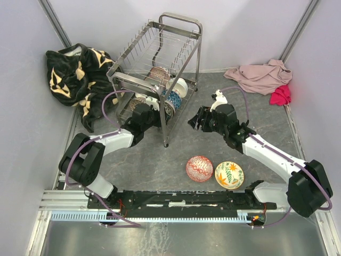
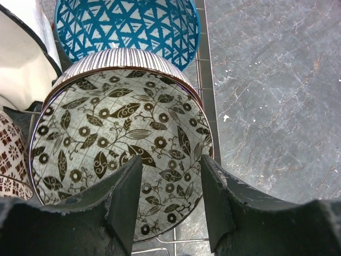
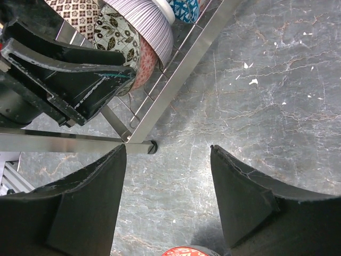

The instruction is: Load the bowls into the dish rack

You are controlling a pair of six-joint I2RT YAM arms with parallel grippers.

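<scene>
The steel dish rack (image 1: 181, 60) holds several bowls on its lower tier, among them a floral-patterned bowl (image 2: 120, 144), a blue triangle-patterned bowl (image 2: 127, 26) and a white one (image 1: 177, 85). My left gripper is at the rack's near end, open in front of the floral bowl. My right gripper stands open to the right of the rack, above bare floor, with nothing between its fingers. On the floor at the front right lie a red-patterned bowl (image 1: 199, 168) and a yellow floral bowl (image 1: 229, 175).
A dark patterned blanket (image 1: 80, 82) lies at the back left. A pink cloth (image 1: 258, 74) and a red cloth (image 1: 281, 95) lie at the back right. The floor right of the rack and at the front left is clear.
</scene>
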